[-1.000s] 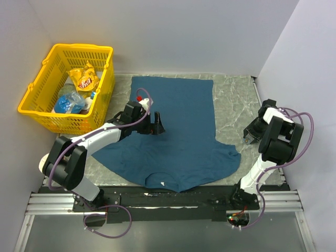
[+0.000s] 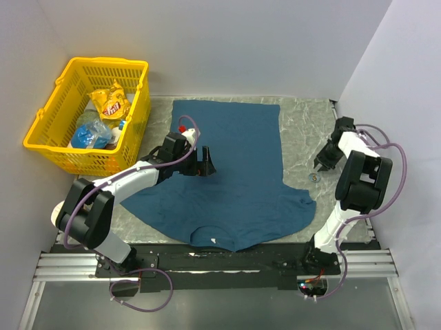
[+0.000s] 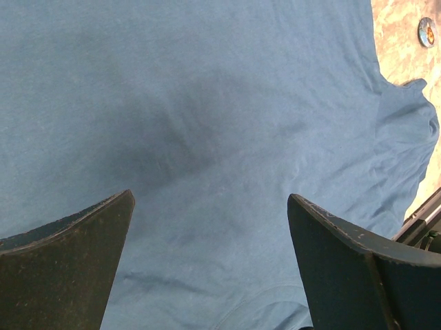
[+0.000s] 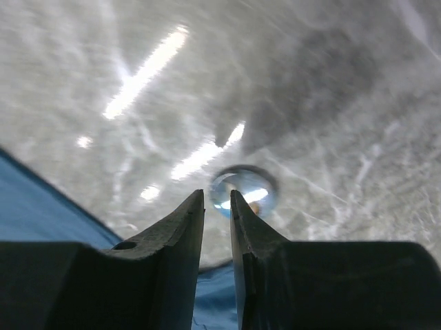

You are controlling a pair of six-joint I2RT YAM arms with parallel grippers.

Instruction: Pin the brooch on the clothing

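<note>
Blue clothing (image 2: 234, 158) lies spread flat on the table. Just off its right side, the small round brooch (image 2: 314, 177) sits on the grey tabletop; the left wrist view catches this brooch (image 3: 427, 32) at its top right corner. My right gripper (image 2: 322, 163) is low and close beside it. In the right wrist view, a narrow gap separates the right fingertips, and the brooch (image 4: 265, 196) appears beyond them, partly covered by one finger. Whether they touch or grip it is unclear. Over the clothing, my left gripper is open and empty.
At the back left stands a yellow basket (image 2: 89, 163) holding a yellow snack bag (image 2: 112, 103) and a blue package (image 2: 91, 135). Bare tabletop (image 2: 303, 130) lies between the clothing and the right wall. A dark rail (image 2: 220, 261) runs along the front.
My right gripper has moved left and toward the back. The brooch has shifted the same way and shows more clearly beside it. Left arm and clothing look unchanged.
</note>
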